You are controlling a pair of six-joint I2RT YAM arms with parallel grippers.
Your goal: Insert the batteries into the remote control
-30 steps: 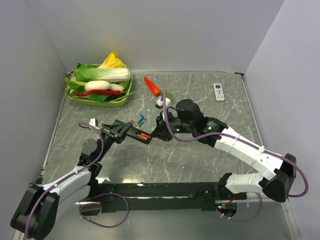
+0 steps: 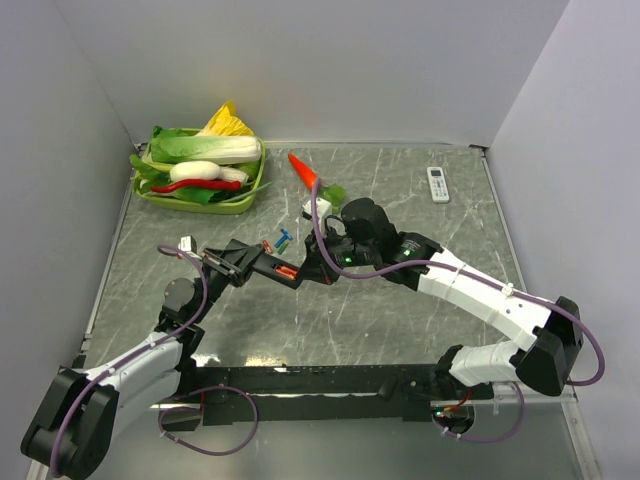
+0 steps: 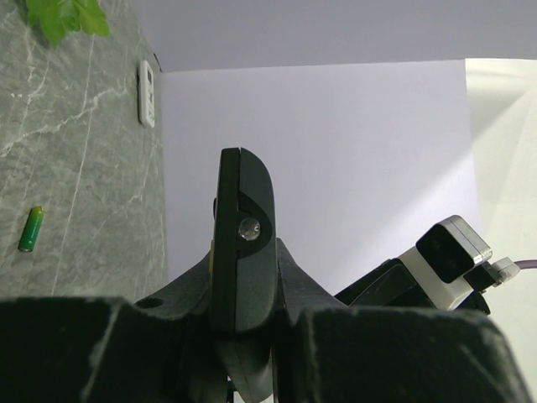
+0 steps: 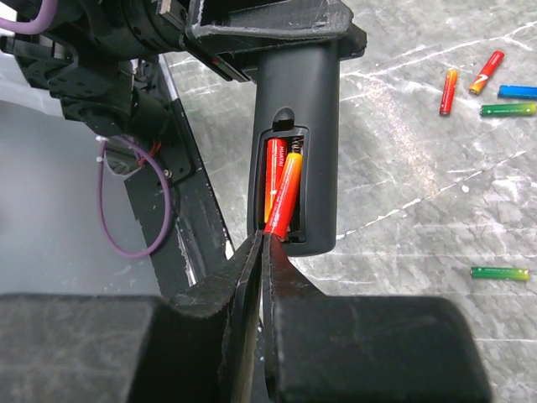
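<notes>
My left gripper (image 2: 238, 262) is shut on the black remote (image 4: 317, 168), held with its battery compartment showing. Two red batteries are in it: one (image 4: 273, 172) lies inside, the other (image 4: 287, 189) rests tilted, a spring at its upper end. My right gripper is shut at that battery's lower end; whether it grips or presses it is hard to tell. Loose on the table are red batteries (image 4: 447, 91), a blue one (image 4: 518, 91) and green ones (image 4: 500, 273).
A green basket of vegetables (image 2: 242, 202) stands back left. A carrot (image 2: 302, 172) and a white remote (image 2: 438, 184) lie at the back. Walls enclose the back and sides of the table. The table is clear at the right.
My right gripper and arm have moved slightly to the left, toward the black remote. The left arm and the remote in it have not visibly moved.
</notes>
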